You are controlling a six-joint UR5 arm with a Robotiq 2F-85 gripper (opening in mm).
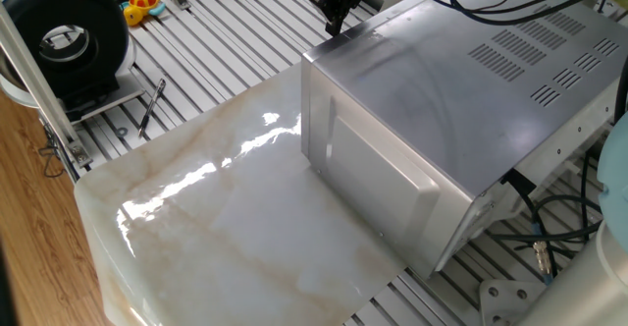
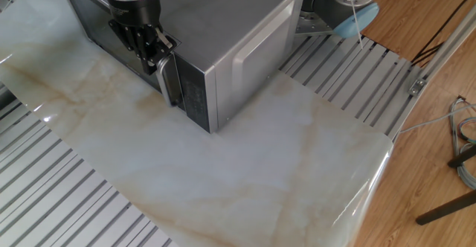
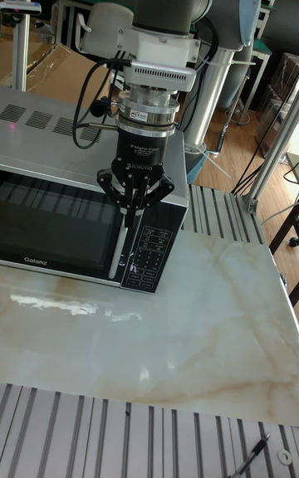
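A silver microwave [image 1: 432, 81] with a black front stands on a marbled sheet [image 2: 245, 172]. Its door [image 3: 53, 226] looks shut, with an upright silver handle [image 3: 118, 243] beside the keypad [image 3: 152, 252]. My gripper [image 3: 133, 214] points down in front of the door, its fingertips drawn close together at the top of the handle. From the other side, the same gripper [image 2: 154, 65] appears right by the handle [image 2: 169, 81]. Whether the fingers clasp the handle or only stand beside it, I cannot tell. Only part of the gripper shows past the microwave in exterior view 1.
In front of the microwave the marbled sheet is bare. Black cables [image 1: 530, 12] cross above the microwave's top. A toy [image 1: 144, 7], a pen [image 1: 152, 107] and a black ring-shaped object [image 1: 67, 36] lie well away across the slatted table.
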